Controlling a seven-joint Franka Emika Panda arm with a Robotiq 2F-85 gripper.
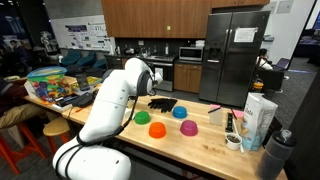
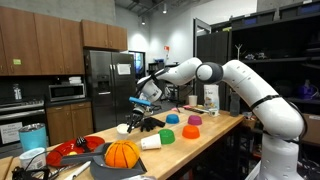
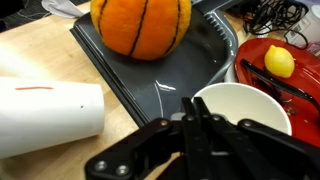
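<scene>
A white cup opens toward the camera in the wrist view, its near rim at the fingertips of my gripper. The gripper appears shut on that rim; the dark fingers hide the contact itself. From the second exterior view, the white cup shows just below the gripper, over the near end of the table. Another white cup lies on its side to the left in the wrist view. An orange toy basketball rests on a dark gray dustpan close by.
Right of the dustpan is a red plate with a yellow lemon and dark utensils. A teal cup stands at the table's left. Green, orange and blue dishes lie along the table beside the arm.
</scene>
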